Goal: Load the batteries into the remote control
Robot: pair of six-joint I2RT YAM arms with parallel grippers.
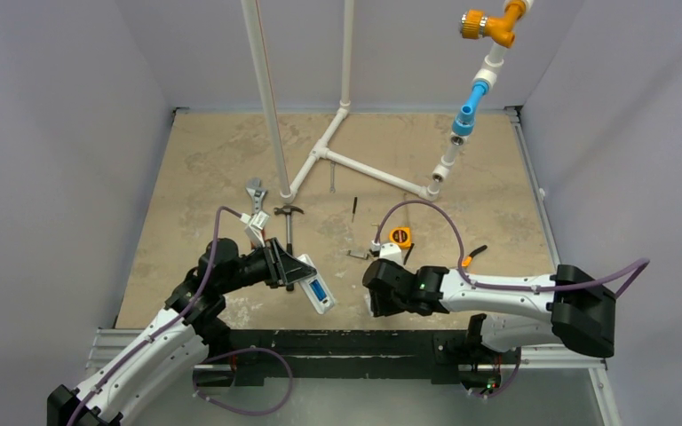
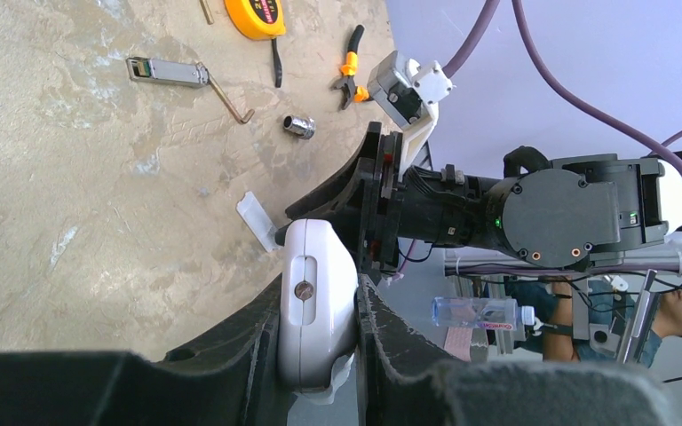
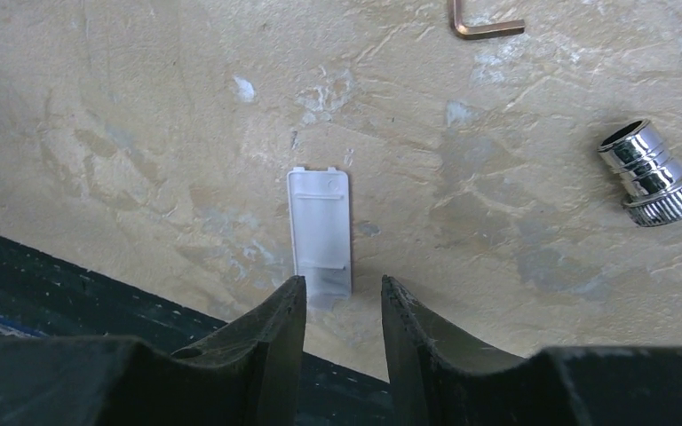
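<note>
In the top view the white remote control [image 1: 324, 303] hangs tilted, its battery bay with blue batteries [image 1: 319, 290] facing up. My left gripper [image 1: 304, 268] is shut on its upper end; in the left wrist view the remote's end [image 2: 318, 306] stands between the fingers. The white battery cover [image 3: 321, 226] lies flat on the table, near the front edge. Above its lower end my right gripper stands open, with nothing held between the fingertips. From above, most of the cover is hidden by the right arm.
A hex key [image 3: 488, 29] and a chrome socket [image 3: 657, 173] lie beyond the cover. Farther back are a tape measure [image 1: 400, 236], pliers [image 1: 474, 256] and a hammer [image 1: 289, 232]. The black front edge [image 3: 71, 302] runs close to the cover.
</note>
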